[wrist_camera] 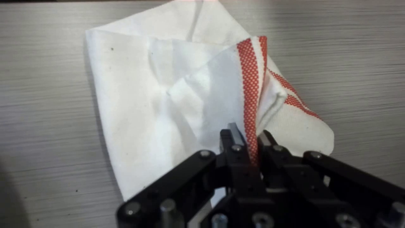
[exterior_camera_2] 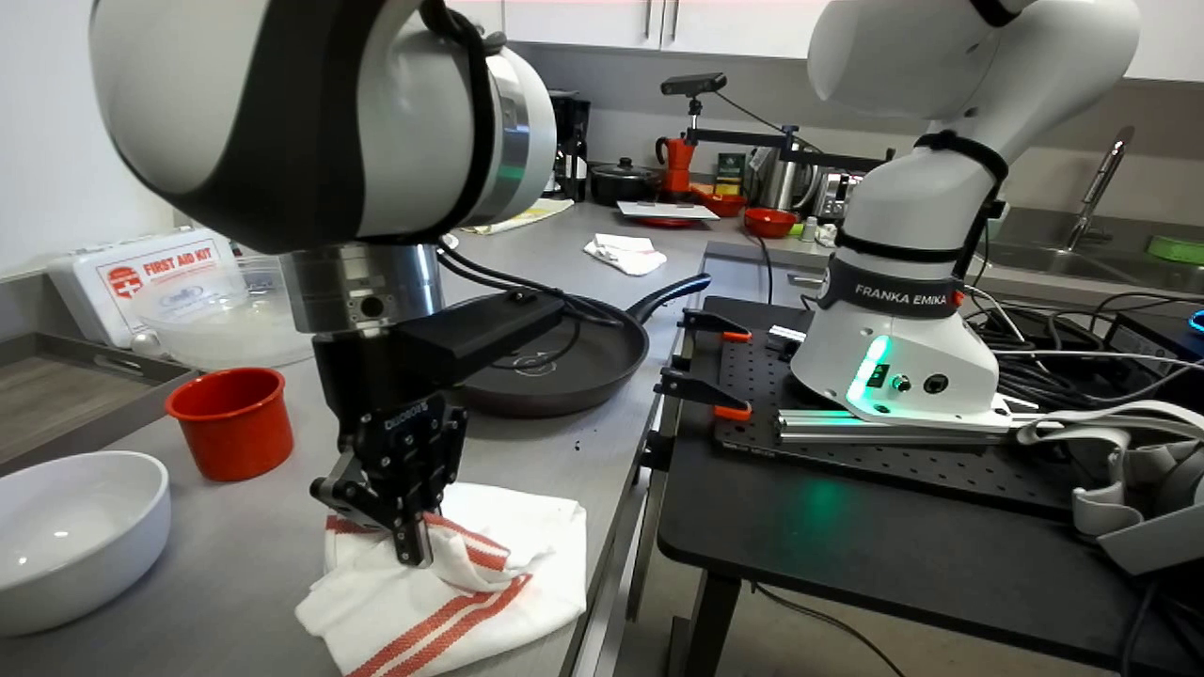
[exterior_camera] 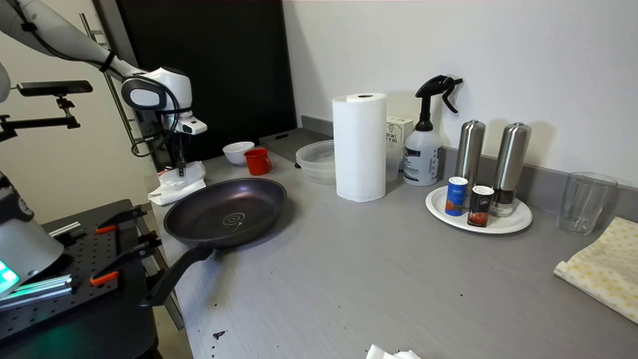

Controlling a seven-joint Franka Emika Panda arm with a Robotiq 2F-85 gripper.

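A white towel with red stripes [exterior_camera_2: 514,587] lies crumpled and partly folded on the counter near its edge. My gripper [exterior_camera_2: 412,553] points down at it, shut on a raised fold of the cloth. In the wrist view, a red-striped strip of the towel [wrist_camera: 248,79] runs between the two fingers, while the rest spreads out flat on the grey surface. From the first exterior view, the towel [exterior_camera: 179,186] sits just beyond the frying pan, under my gripper [exterior_camera: 180,173].
The black frying pan [exterior_camera: 227,212] stands close by, its handle past the counter edge. A red cup [exterior_camera_2: 231,423] and a white bowl [exterior_camera_2: 79,542] are on the towel's other side. Further off are a paper towel roll [exterior_camera: 360,149] and a plate with shakers [exterior_camera: 520,218]. The mid-counter is clear.
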